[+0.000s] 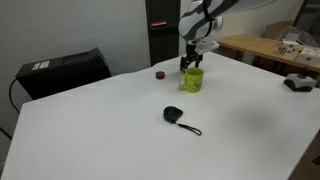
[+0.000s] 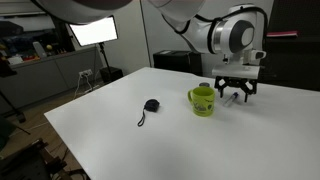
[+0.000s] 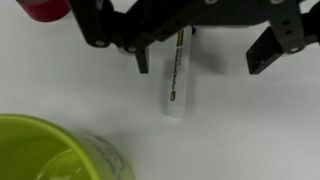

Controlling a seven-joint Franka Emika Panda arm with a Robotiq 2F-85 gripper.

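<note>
A white marker [image 3: 178,75] with a dark end and printed label lies on the table, between and below the fingers of my gripper in the wrist view. The fingers stand wide apart, with a gap on both sides of the marker. From exterior view 2, the gripper [image 2: 237,86] hangs low over the marker [image 2: 230,99]. A green mug [image 2: 202,101] stands upright close beside it, its wide rim [image 3: 50,122] filling the lower left of the wrist view. Exterior view 1 has the gripper [image 1: 190,61] just behind the mug [image 1: 194,82], which partly hides that area.
A small dark red round object [image 1: 160,76] sits left of the mug. Nearer the front lies a black tape measure [image 1: 173,114] with a thin wrist strap. The white table [image 1: 95,135] is bare across its left and front. A wooden desk [image 1: 250,46] stands behind on the right.
</note>
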